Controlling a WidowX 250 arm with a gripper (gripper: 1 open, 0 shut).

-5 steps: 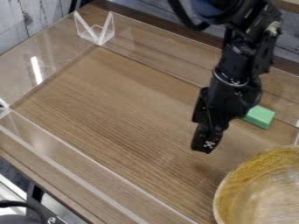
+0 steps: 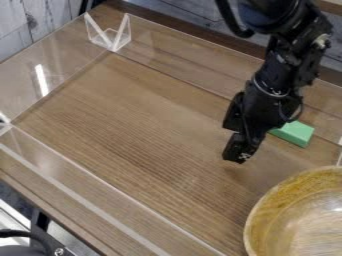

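The black robot arm reaches down from the top right of the camera view, its gripper [image 2: 241, 140] low over the wooden tabletop, fingers apart and open with nothing visible between them. Just right of the gripper, partly behind it, lies a green block [image 2: 293, 134]. A large yellow-tan bowl [image 2: 294, 215] fills the lower right corner, below the gripper.
The middle and left of the tabletop [image 2: 134, 130] are bare. A clear plastic bracket [image 2: 110, 32] stands at the back left edge. A wall borders the back right, and dark cables show at the lower left corner.
The arm and gripper have shifted slightly to the right and up, closer to the green block. The block and bowl look unmoved.
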